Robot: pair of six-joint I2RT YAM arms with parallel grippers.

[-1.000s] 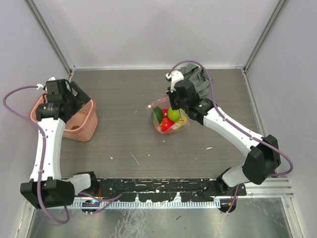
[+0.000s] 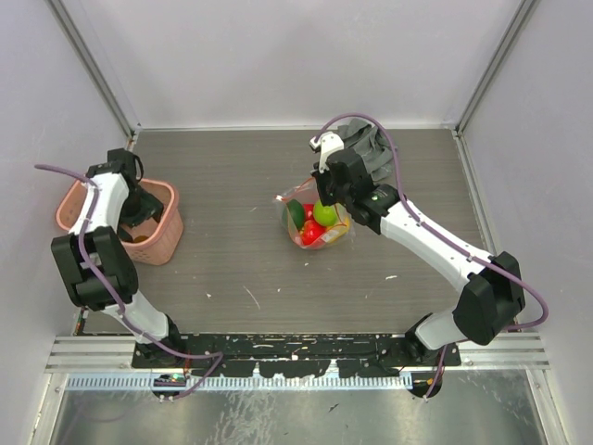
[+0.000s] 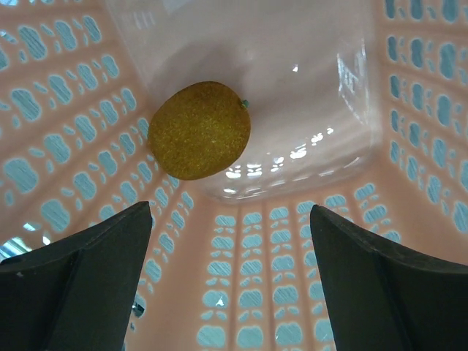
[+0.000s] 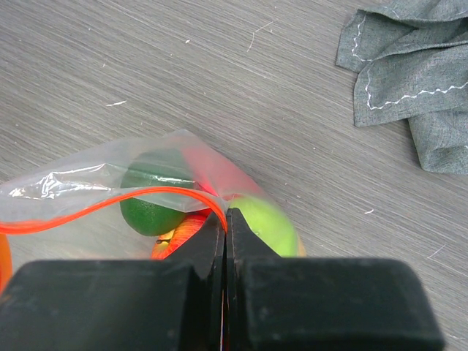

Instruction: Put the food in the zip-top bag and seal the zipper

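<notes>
A brown-green oval fruit [image 3: 199, 131] lies alone on the floor of the pink basket [image 2: 166, 243]. My left gripper reaches down into that basket, its fingers apart and nothing between them, the fruit ahead of the tips. On the table's middle stands the clear zip top bag [image 2: 289, 196] with an orange-red zipper line, holding an avocado [image 4: 150, 212], a green apple [image 4: 265, 223] and several red and yellow items. My right gripper is shut on the bag's rim at the zipper, keeping its mouth raised and partly open.
Behind the right gripper, a grey cloth [image 2: 371, 148] lies crumpled near the table's back edge. Bare table stretches between the basket and the bag. Perforated basket walls [image 3: 248, 292] rise close around the left fingers.
The left gripper has come down into the basket from above it, and the left arm has folded with it. Right arm and bag hold still.
</notes>
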